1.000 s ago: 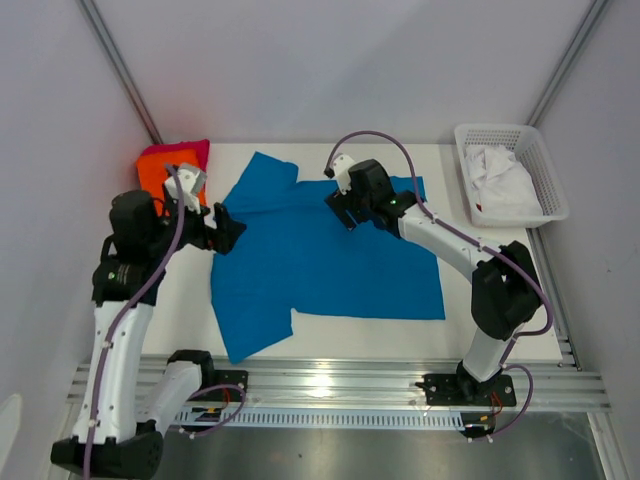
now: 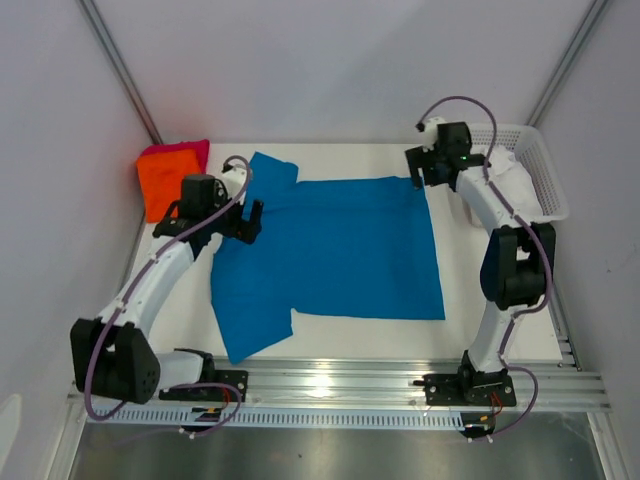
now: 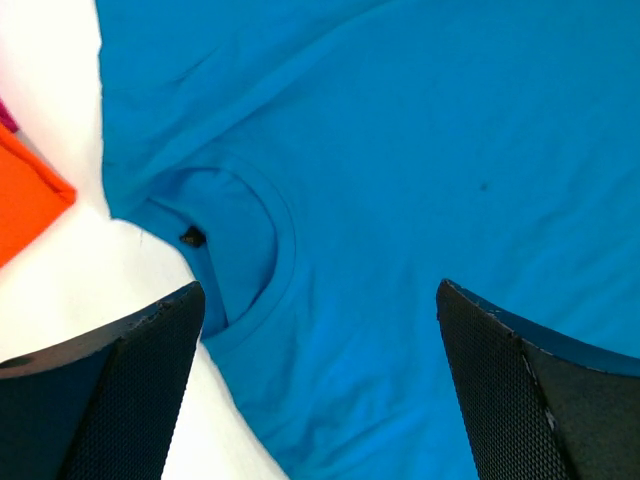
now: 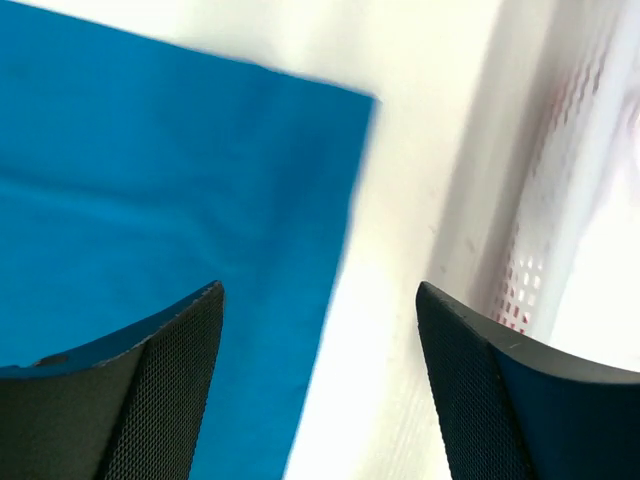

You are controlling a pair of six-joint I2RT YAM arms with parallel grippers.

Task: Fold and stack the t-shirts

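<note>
A blue t-shirt (image 2: 340, 250) lies spread flat on the white table, sleeves at the left, as the top view shows. My left gripper (image 2: 248, 220) is open above its left part; the left wrist view shows creases and the curved collar (image 3: 280, 230) between the open fingers. My right gripper (image 2: 420, 163) stands open over the shirt's far right corner, which appears slightly blurred in the right wrist view (image 4: 300, 140). Neither gripper has anything between its fingers.
Folded orange (image 2: 160, 185) and red cloths are stacked at the back left. A white perforated basket (image 2: 547, 185) holding white cloth sits at the back right, beside my right arm. Bare table (image 2: 380, 340) shows along the front edge.
My right gripper has moved right and toward the back, to the shirt's far corner. My left gripper has shifted slightly right, and its arm has changed pose. The shirt looks unchanged.
</note>
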